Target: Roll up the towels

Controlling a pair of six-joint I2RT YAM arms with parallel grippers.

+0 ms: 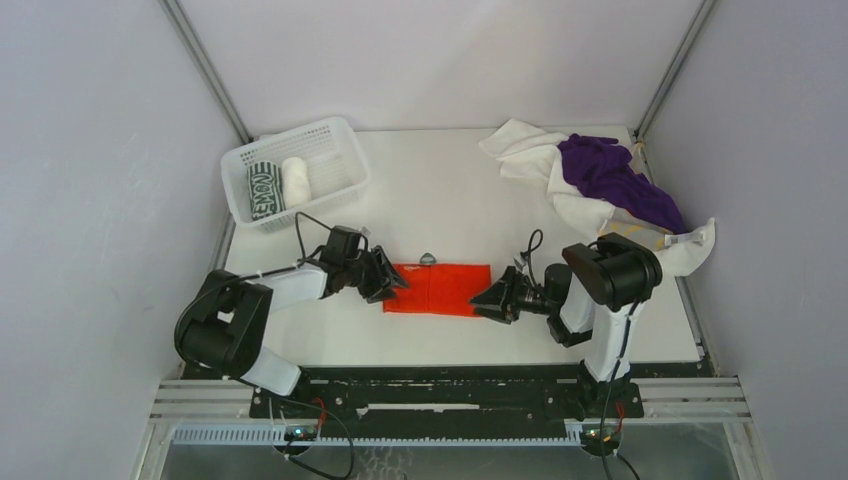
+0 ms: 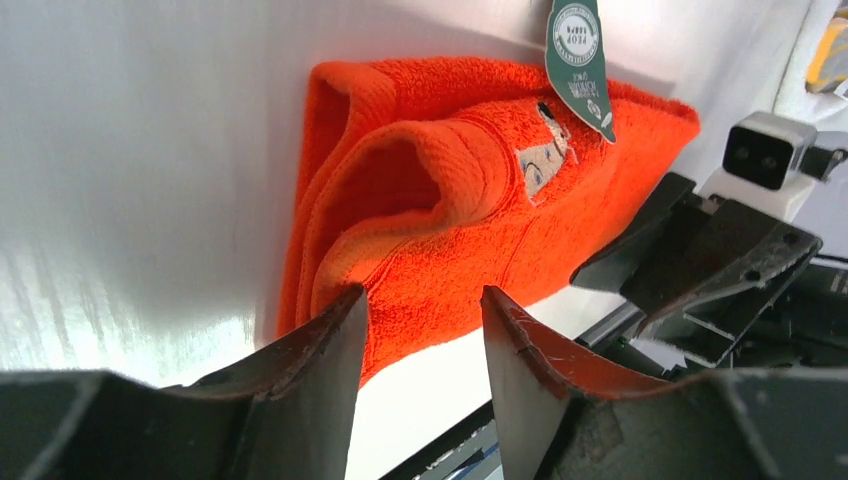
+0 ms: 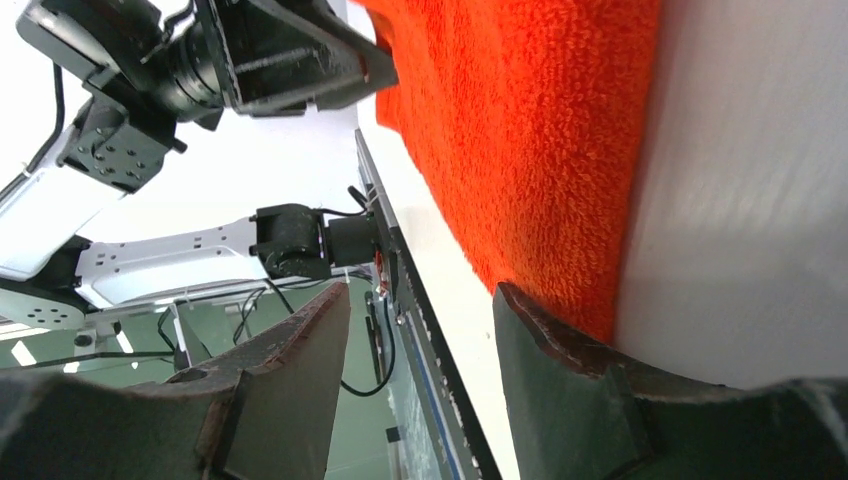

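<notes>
A folded orange-red towel lies flat on the white table, its long side running left to right. In the left wrist view its folded end shows open loops and a green tag stands out of the far edge. My left gripper is over the towel's left end, its fingers apart with orange cloth seen between and beyond them. At the right end, my right gripper is by the near corner, open. One right finger reaches the cloth's edge; nothing is gripped between the two.
A white basket at the back left holds a rolled white towel and a rolled striped towel. White towels and a purple towel are heaped at the back right. Bare table lies behind the orange towel.
</notes>
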